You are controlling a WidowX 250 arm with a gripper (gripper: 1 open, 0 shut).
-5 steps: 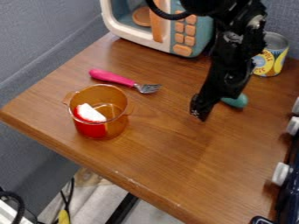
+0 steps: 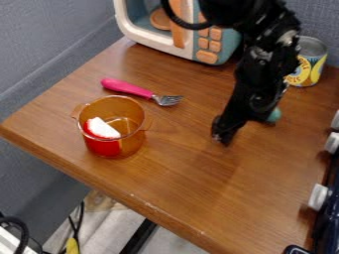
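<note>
The black gripper (image 2: 223, 133) hangs low over the middle-right of the wooden table, its tips near the tabletop; whether it is open or shut is unclear. A teal object (image 2: 273, 116) lies just behind it, partly hidden by the arm. To the left stands an orange pot (image 2: 113, 139) with a white and red item (image 2: 101, 127) inside. A pink-handled fork (image 2: 130, 88) lies behind the pot.
A toy microwave (image 2: 155, 24) stands at the back, a yellow can (image 2: 307, 67) at the back right. A dark stove with white knobs (image 2: 320, 228) lines the right edge. The front middle of the table (image 2: 199, 189) is clear.
Since a second ago the arm has moved slightly left, now covering more of the teal object.
</note>
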